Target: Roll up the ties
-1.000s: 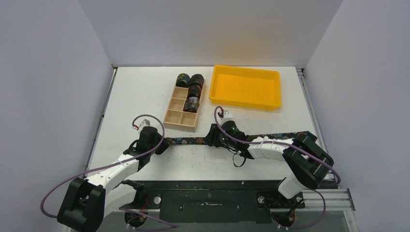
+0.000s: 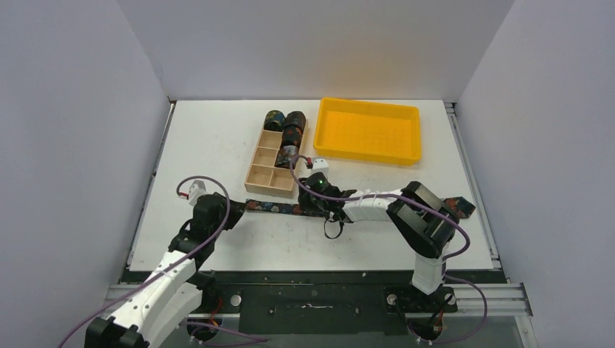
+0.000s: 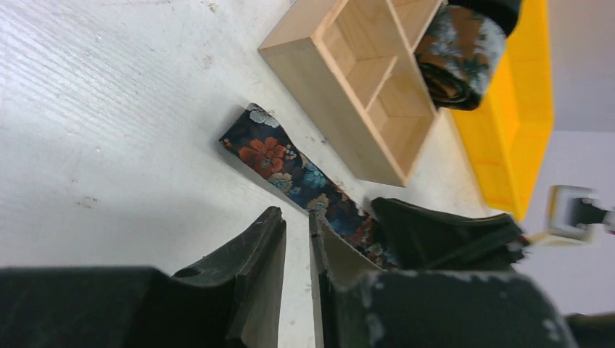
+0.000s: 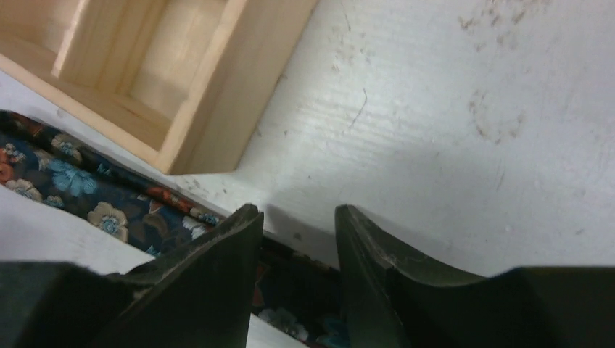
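A dark floral tie stretches across the table, with its wide end at the far right and part of it hidden under the right arm. In the left wrist view the tie's near end lies flat on the table. My left gripper is part open beyond that end, nothing between its fingertips. Over the middle of the tie, my right gripper stands part open with a visible gap; the tie passes beneath its fingers, and no cloth shows pinched between the tips.
Just behind the tie stands a wooden divided box, holding several rolled ties with empty compartments at its left and front. A yellow tray sits at the back. Open table lies in front of the tie.
My left gripper has drawn back leftward off the tie's end, which stays on the table. The right gripper has shifted left along the tie.
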